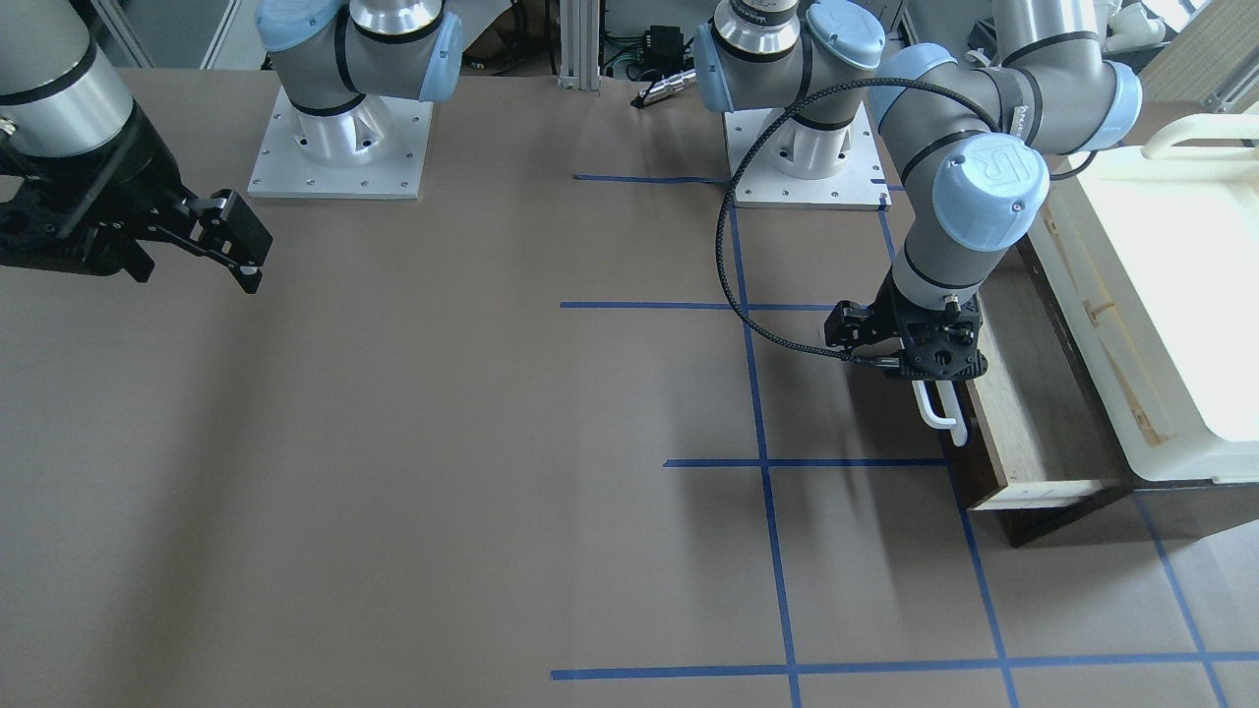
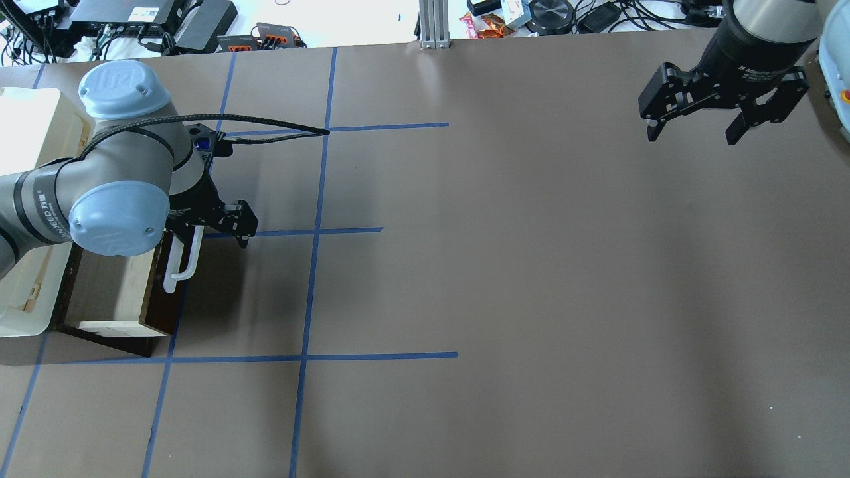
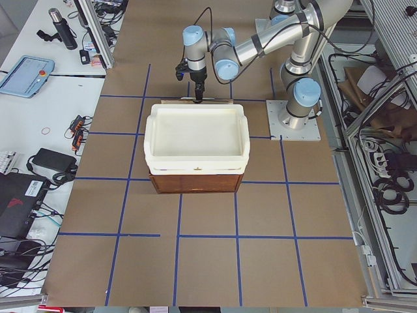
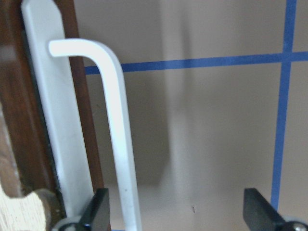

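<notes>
A wooden drawer with a white handle stands under a white lidded or tray-topped box. My gripper is at the handle on the drawer's front. In the left wrist view the handle runs upright beside the dark wood front, and the dark fingertips sit wide apart at the lower edge, the left one against the handle's mount, the right one over bare table. The gripper is open.
A second arm's black gripper hangs at the far left of the front view. More arm bases stand at the back. The taped table is clear in the middle.
</notes>
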